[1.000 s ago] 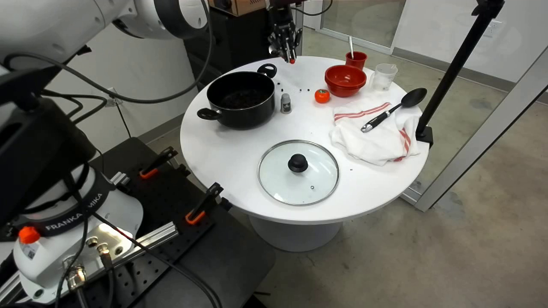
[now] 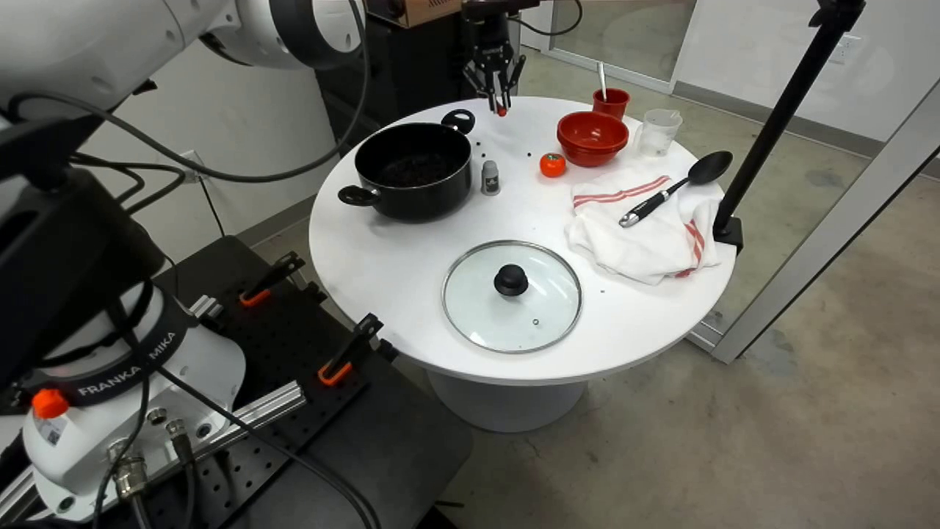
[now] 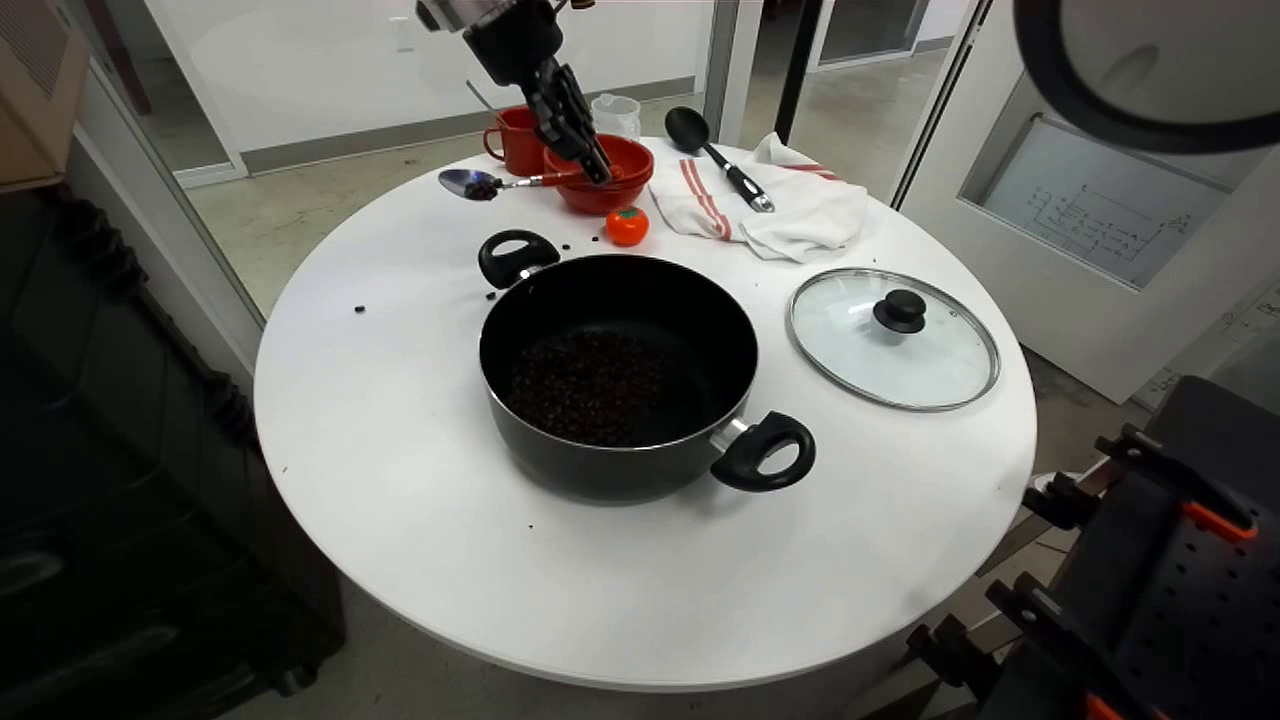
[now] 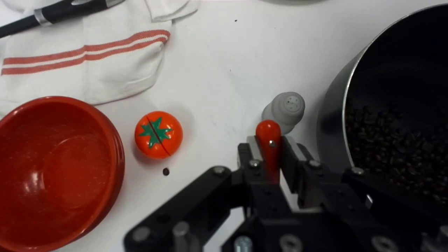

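Note:
My gripper is shut on the red handle of a metal spoon (image 3: 465, 184), held in the air over the far side of the table. In exterior view 2 a few dark beans lie in the spoon's bowl, which points left. In exterior view 1 the gripper (image 2: 501, 104) hangs beyond the black pot (image 2: 427, 199), left of the red bowls (image 2: 592, 138); the handle's red end shows below its fingers. Many dark beans (image 3: 582, 390) cover part of the pot's bottom. The wrist view does not show the spoon's bowl.
Beside the pot stands a grey shaker (image 2: 490, 179). A toy tomato (image 2: 552, 164) sits near the red bowls, with a red mug (image 2: 612, 102) and a clear cup (image 2: 658, 132) behind. A towel (image 2: 648, 238) bears a black spoon (image 2: 674, 189). The glass lid (image 2: 511, 308) lies nearer. Loose beans dot the table.
In exterior view 1 my gripper has shifted slightly right and down, with the red handle still in it. Pot, bowls, tomato and lid have not moved.

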